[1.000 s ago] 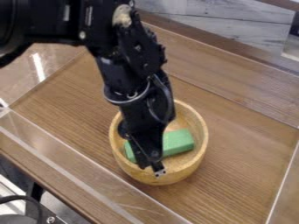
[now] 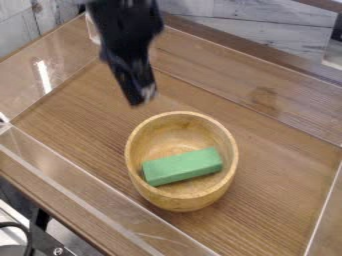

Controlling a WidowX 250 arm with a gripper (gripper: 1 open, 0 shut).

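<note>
A yellow wooden bowl (image 2: 182,128) sits on the wooden surface at lower centre, with a green block (image 2: 182,166) lying tilted inside it. The dark gripper (image 2: 136,85) hangs above and behind the bowl, toward the upper left, motion-blurred, so its fingers and whether it holds anything cannot be made out.
The wooden surface (image 2: 267,110) is clear around the bowl to the right and left. A marbled pale wall runs along the back, and a dark cable lies at the lower left edge.
The gripper has moved up and back from over the bowl, uncovering it. The green block still lies in the same place in the bowl.
</note>
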